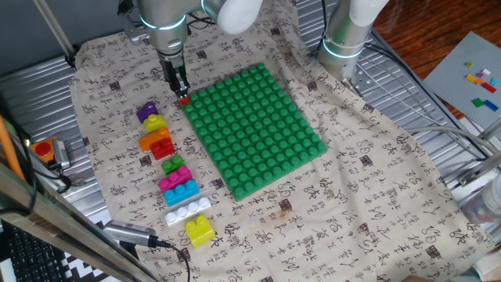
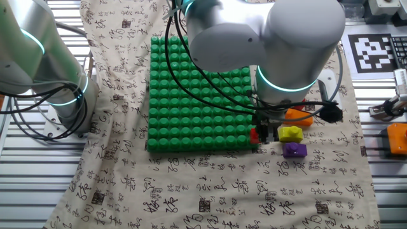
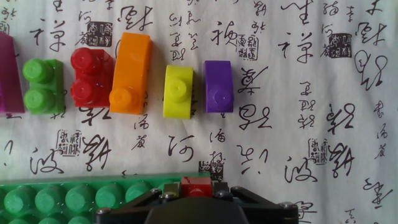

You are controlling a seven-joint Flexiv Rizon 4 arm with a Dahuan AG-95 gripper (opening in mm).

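Observation:
A small red brick (image 3: 196, 185) sits between the fingertips of my gripper, which looks shut on it, a finger against each side. In exterior view 1 that red brick (image 1: 185, 101) is at the far left corner of the green studded baseplate (image 1: 254, 129). From exterior view 2 it shows as a red patch (image 2: 254, 136) at the plate's edge, beside the dark fingers (image 2: 269, 133). Whether it is pressed onto the studs or only held against the corner, I cannot tell. The gripper hides its lower part.
Beside the plate runs a row of loose bricks: purple (image 3: 219, 87), yellow (image 3: 179, 92), orange (image 3: 131, 73), red (image 3: 92, 78), green (image 3: 43, 87), magenta (image 1: 174, 178), blue (image 1: 181, 193), white (image 1: 189, 211) and yellow-green (image 1: 200, 230). The baseplate's studs look bare. Open cloth lies in front.

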